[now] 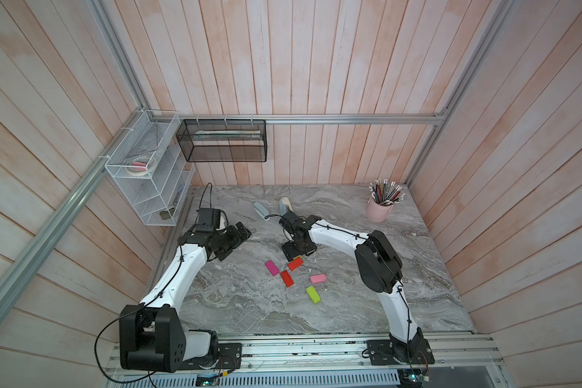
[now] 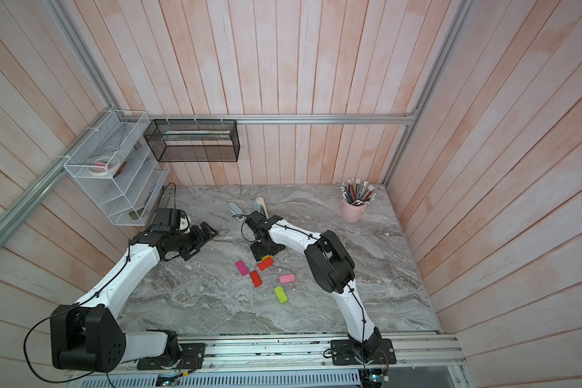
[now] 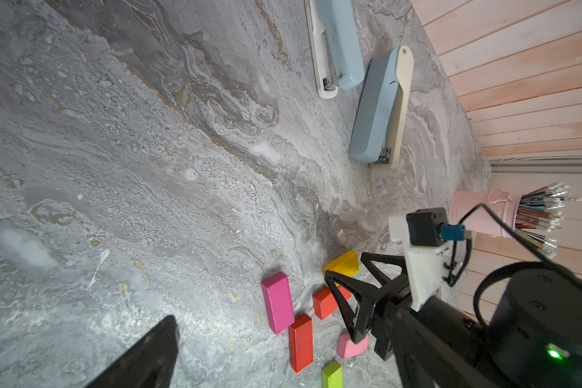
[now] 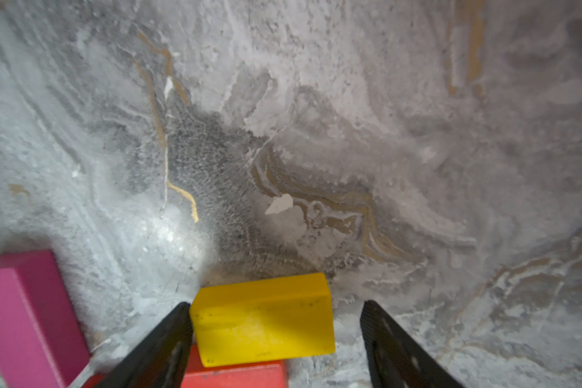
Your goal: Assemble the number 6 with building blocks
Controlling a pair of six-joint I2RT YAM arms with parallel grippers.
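On the marble table, a yellow block [image 4: 262, 320] lies against a red block [image 1: 295, 262], between my right gripper's fingers, which stand partly open around it with a gap at the yellow block's right. A magenta block [image 3: 278, 302], a second red block [image 3: 301, 342], a pink block [image 1: 318, 278] and a green block [image 1: 313, 294] lie nearby toward the front. My left gripper [image 1: 235, 243] hangs above the table at left, its fingers apart.
Two staplers [image 3: 375, 106] lie at the back. A pink cup of brushes [image 1: 379, 210] stands back right. Wire racks [image 1: 221, 145] hang on the walls. The table's right side is mostly clear.
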